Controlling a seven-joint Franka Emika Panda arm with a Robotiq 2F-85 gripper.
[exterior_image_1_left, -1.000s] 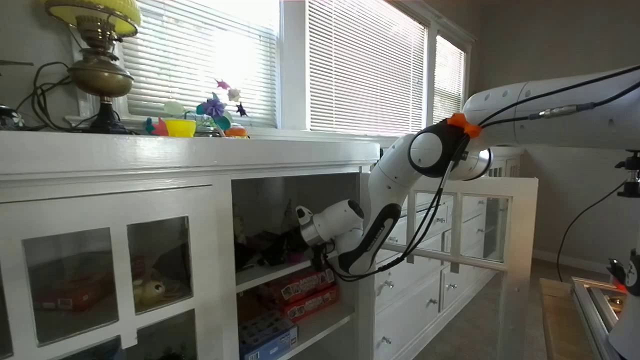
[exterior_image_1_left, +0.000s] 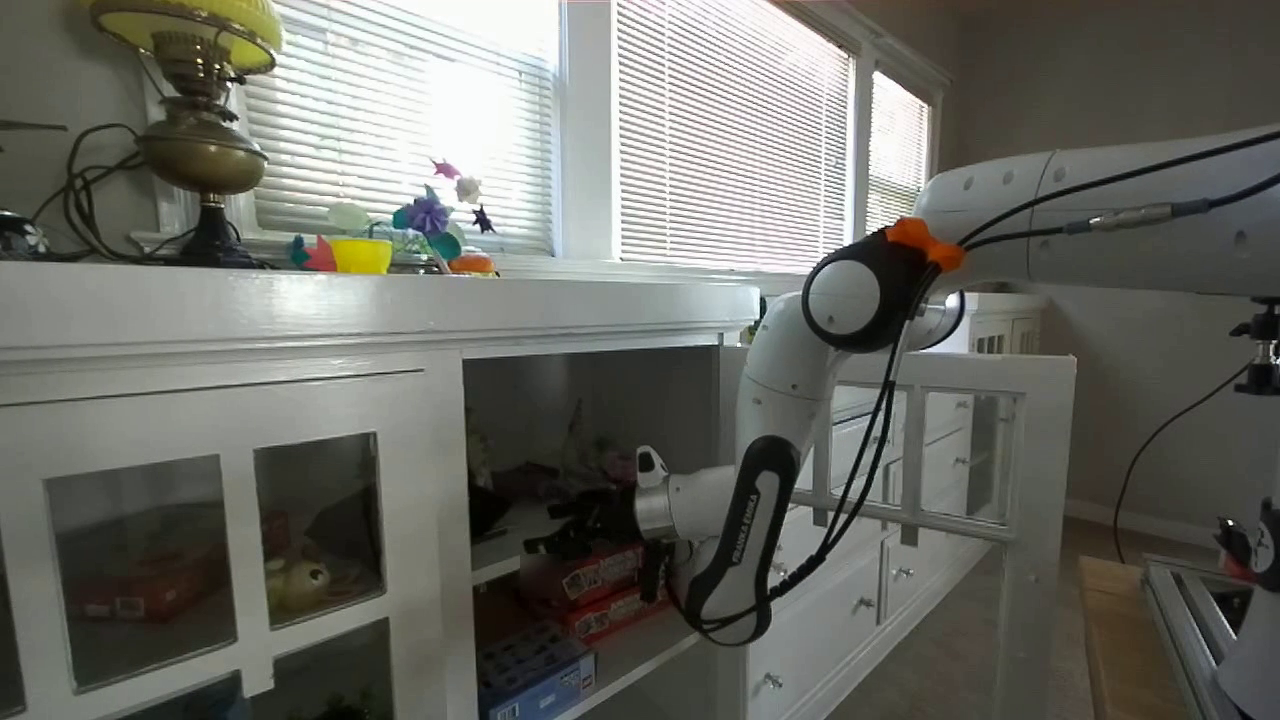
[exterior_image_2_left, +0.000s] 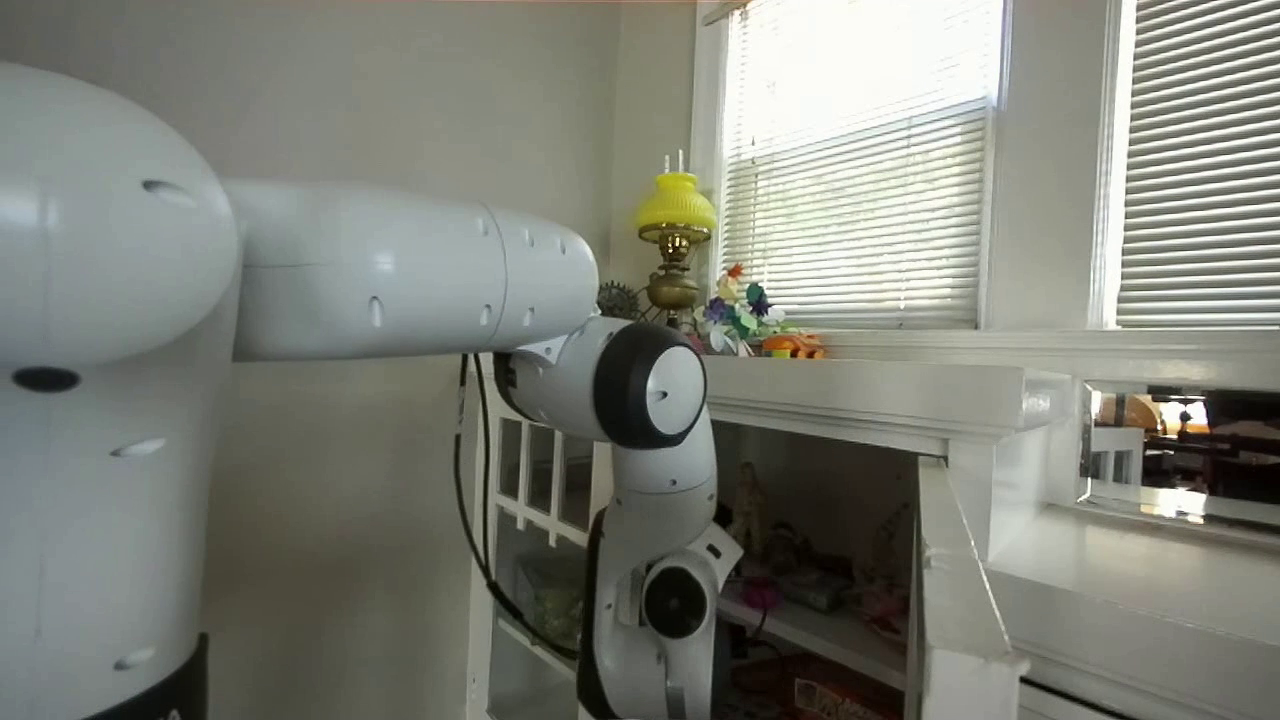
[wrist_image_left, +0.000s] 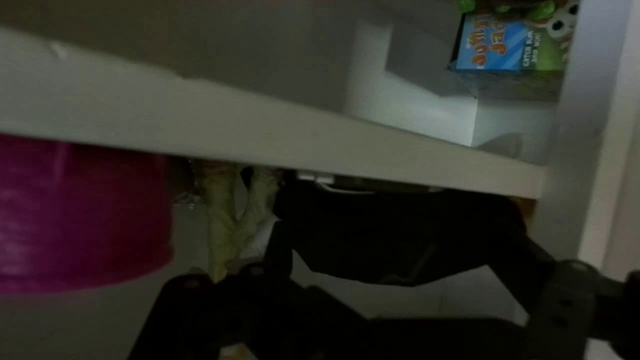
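My gripper (exterior_image_1_left: 548, 528) reaches into the open white cabinet at the level of its upper shelf (exterior_image_1_left: 504, 550). It is open, its dark fingers spread apart in the wrist view. A soft-looking black item (wrist_image_left: 396, 240) shows across the space between the fingertips; whether either finger touches it I cannot tell. To the left in the wrist view are a magenta container (wrist_image_left: 78, 216) and a pale, leg-like figure (wrist_image_left: 231, 216). The wrist view appears upside down. In exterior view 2 the fingers are hidden behind the arm.
Red boxes (exterior_image_1_left: 600, 578) and a blue box (exterior_image_1_left: 540, 672) sit on the shelf below. The open glazed door (exterior_image_1_left: 1038, 480) stands right of the arm. A shelf edge (wrist_image_left: 270, 132) crosses the wrist view close to the fingers. A lamp (exterior_image_1_left: 202, 156) stands on the cabinet top.
The hand has tipped from a downward slant to nearly level, moving lower and slightly right, outward from the cabinet. The forearm's lower part has dropped too. Boxes and door look unmoved.
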